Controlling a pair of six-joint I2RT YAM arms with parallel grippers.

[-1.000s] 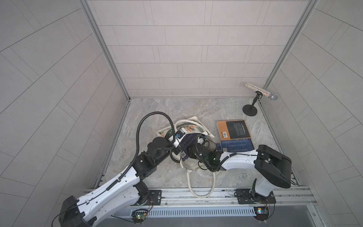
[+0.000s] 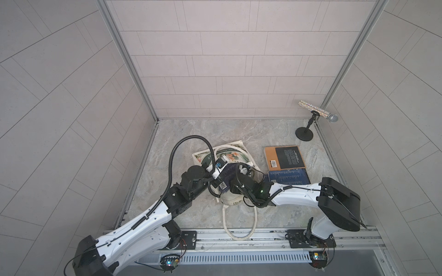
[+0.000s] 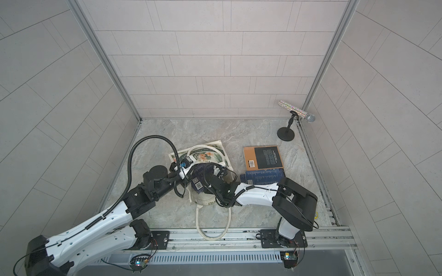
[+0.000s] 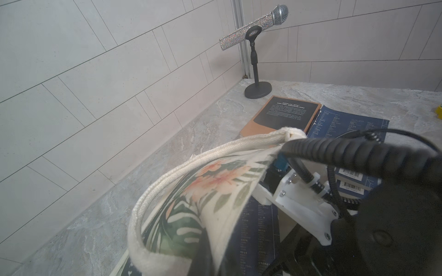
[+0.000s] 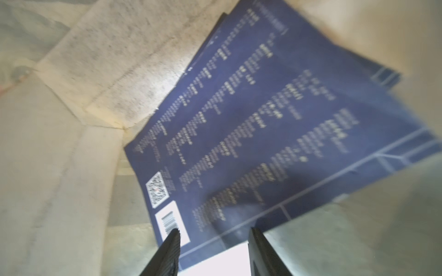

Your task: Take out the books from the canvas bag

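The cream canvas bag with its floral print lies on the table, its mouth held up. At its cloth rim my left gripper is shut, the fabric running between its dark fingers. Inside the bag are dark blue books, the top one lying askew over another. My right gripper reaches into the bag, fingers apart, at the barcode end of the top book, whose pale edge shows between them. The grip on that book is not closed. From above, the arms hide both sets of fingertips.
A brown book and a blue book lie on the table right of the bag. A microphone on a stand stands at the back right. The table's left side is clear. A bag handle hangs over the front rail.
The front bag handle has shifted slightly left. My right arm's elbow has moved a little right and forward, its gripper staying in the bag. The left arm is almost still.
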